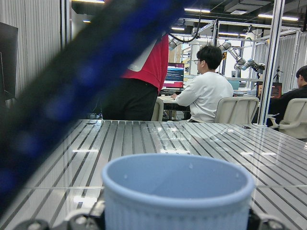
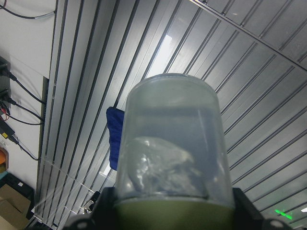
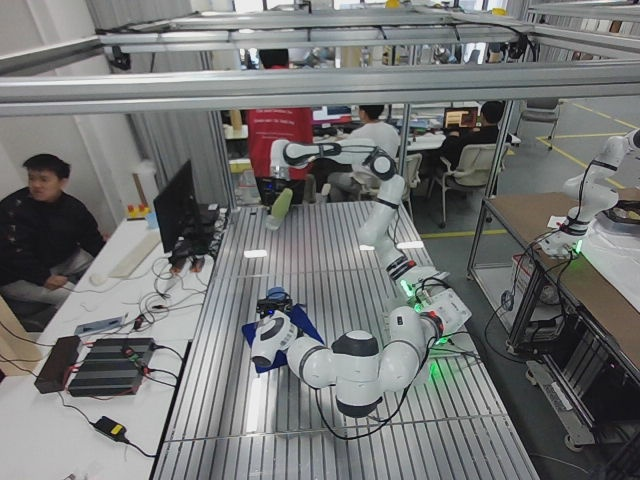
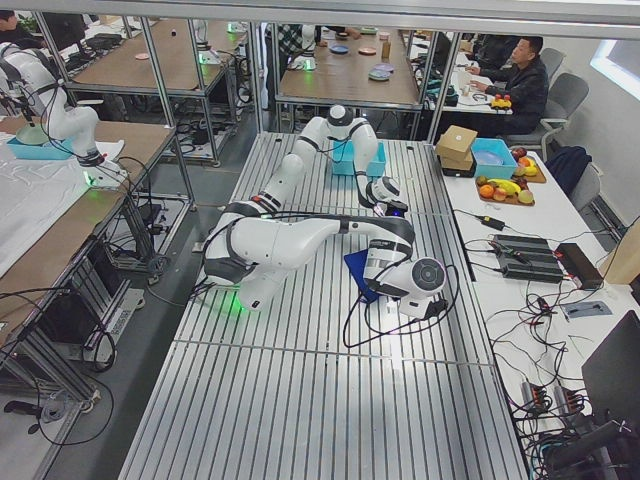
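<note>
A light blue cup (image 1: pixel 177 191) fills the bottom of the left wrist view, held by my left gripper (image 3: pixel 274 304), which is shut on it low over a dark blue cloth (image 3: pixel 303 322) on the slatted table. A green bottle with a clear, translucent end (image 2: pixel 172 143) is held by my right gripper, shut on it above the far part of the table in the camera left view, where the bottle (image 3: pixel 280 208) hangs tilted. A blurred dark blue shape crosses the left wrist view close to the lens.
The slatted table (image 4: pixel 280 400) is largely clear. A light blue bin (image 4: pixel 345 158) stands at one end. A side desk holds cardboard boxes (image 4: pixel 456 147), fruit, electronics, cables and a monitor (image 3: pixel 176 215). A seated person is beside that desk; others are behind.
</note>
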